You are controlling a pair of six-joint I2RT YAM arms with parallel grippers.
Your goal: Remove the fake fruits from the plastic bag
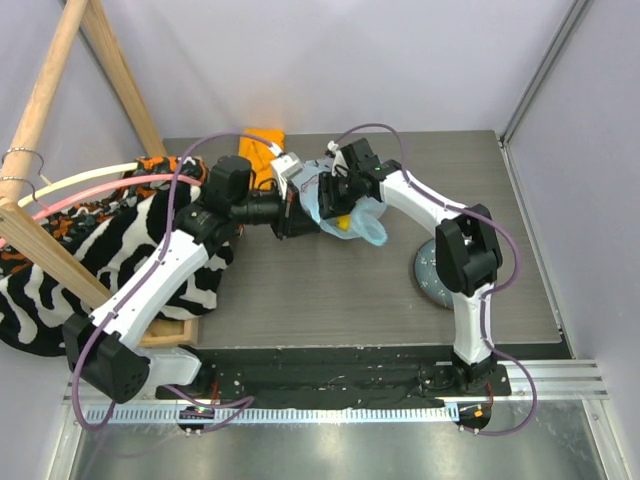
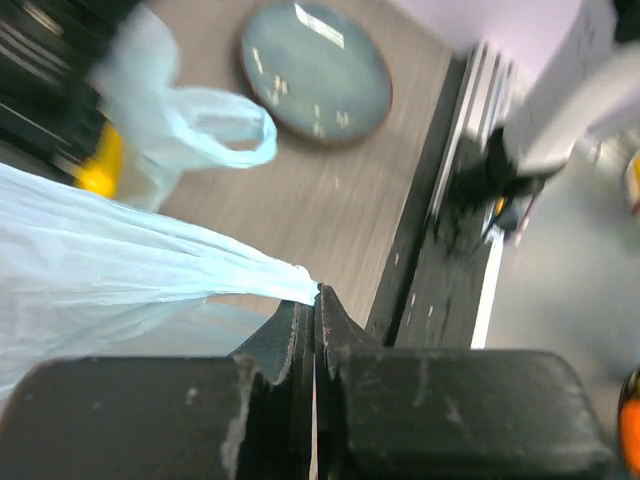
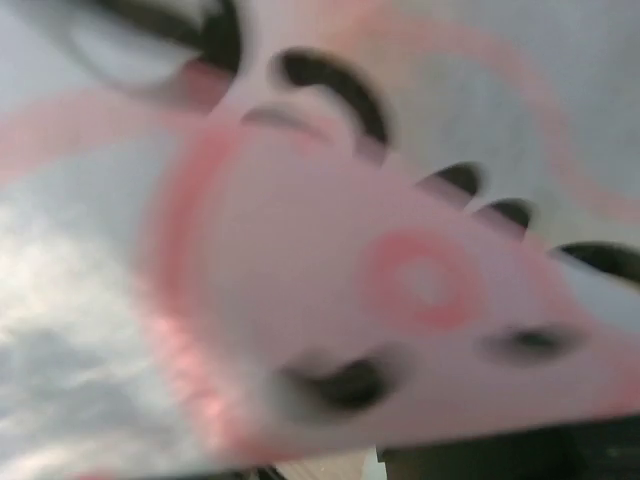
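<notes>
The pale blue plastic bag (image 1: pixel 371 212) is bunched between my two arms in the top view. In the left wrist view, its thin edge (image 2: pixel 292 280) is pinched at the tips of my left gripper. A yellow fake fruit (image 1: pixel 344 222) shows at the bag's front side, below my right gripper (image 1: pixel 332 197). The same yellow fruit (image 2: pixel 98 168) appears beside the dark right gripper in the left wrist view. Blurred printed plastic (image 3: pixel 330 280) fills the right wrist view, hiding that gripper's fingers; their opening is unclear.
A round grey-blue plate (image 1: pixel 432 272) lies to the right, partly beneath the right arm. Behind the left gripper is an orange item (image 1: pixel 263 150). Patterned clothes (image 1: pixel 130 240) hang from a wooden rack at left. The table's front middle is clear.
</notes>
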